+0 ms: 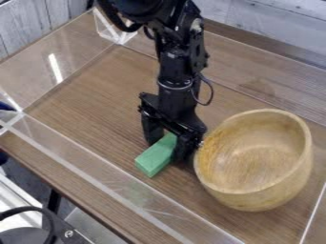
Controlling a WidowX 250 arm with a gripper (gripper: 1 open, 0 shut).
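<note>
My black gripper [173,135] hangs low in the middle of the camera view, its fingers open around the upper end of a green block [154,159]. The block lies slanted on the wooden table [76,114]; its upper end is partly hidden by the dark fingers, and whether they touch it I cannot tell.
A light wooden bowl [261,172] stands just right of the gripper, very close to it. The table to the left is clear, with clear strips along its left edge. Dark equipment with cables is at the lower left corner.
</note>
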